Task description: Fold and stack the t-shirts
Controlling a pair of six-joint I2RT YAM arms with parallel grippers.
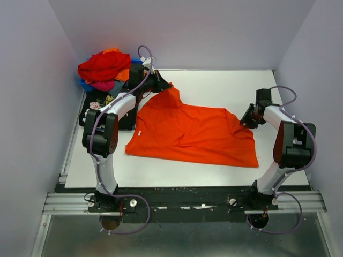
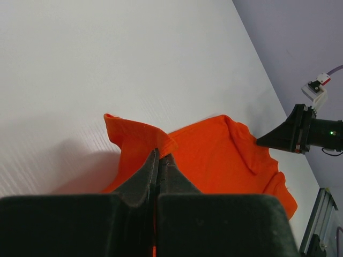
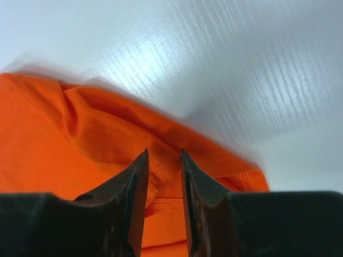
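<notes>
An orange-red t-shirt (image 1: 193,134) lies spread over the white table, wrinkled in the middle. My left gripper (image 1: 170,85) is shut on its far left corner, and that bit of cloth (image 2: 168,144) rises to the fingertips in the left wrist view. At the shirt's far right corner, my right gripper (image 1: 244,125) hovers low with its fingers apart. In the right wrist view a small raised fold of the shirt (image 3: 163,158) shows between and beyond the open fingers; whether they touch it I cannot tell.
At the back left a blue bin (image 1: 84,85) overflows with red, orange and other clothes (image 1: 104,65). A black patterned item (image 1: 95,101) lies in front of it. Bare white table (image 1: 225,85) stretches behind the shirt, with a strip along the front.
</notes>
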